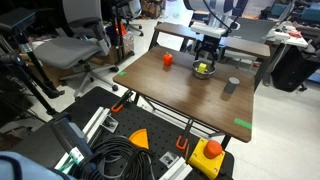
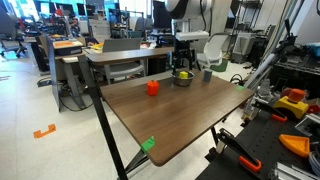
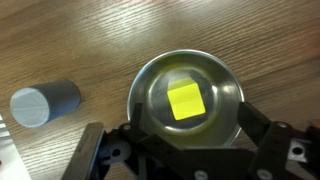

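Note:
A round metal bowl (image 3: 150,88) sits on the wooden table with a yellow block (image 3: 186,101) inside it. In exterior view 1 the same bowl (image 1: 205,74) stands towards the far side of the table. My gripper is over the bowl, its fingers spread wide to either side of the block in the wrist view. Nothing is held between them. From the side, the gripper (image 2: 184,65) appears just above the bowl; its exact height over the block is hard to judge.
A grey cylinder (image 1: 231,85) stands near the bowl, and a red object (image 1: 168,59) lies on its other side. The near part of the table (image 1: 180,95) is mostly bare. A grey office chair (image 1: 75,50) is beside the table.

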